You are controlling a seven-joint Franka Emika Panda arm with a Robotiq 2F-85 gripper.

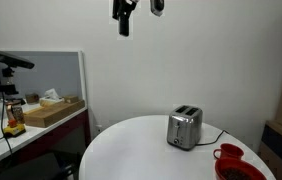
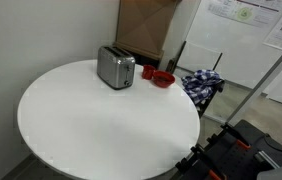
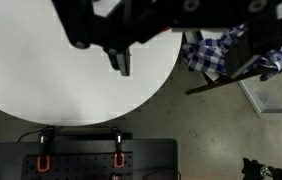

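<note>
My gripper (image 1: 141, 20) hangs high over the white round table at the top of exterior view 1. Its two dark fingertips stand apart, and nothing shows between them. A silver toaster (image 1: 185, 128) sits at the back of the table, well below the gripper. To its right are a red mug (image 1: 229, 152) and a red bowl (image 1: 243, 163) with dark contents. Exterior view 2 also shows the toaster (image 2: 115, 67), mug (image 2: 148, 72) and bowl (image 2: 163, 79). In the wrist view, dark fingers (image 3: 122, 62) of the gripper show against the white tabletop.
Much of the white table (image 2: 101, 125) is bare. A blue-and-white checked cloth (image 2: 202, 84) hangs just past its edge. Below the table in the wrist view lies a black perforated board (image 3: 86, 160) with orange clamps. Shelving with wooden boxes (image 1: 49, 113) stands at the left.
</note>
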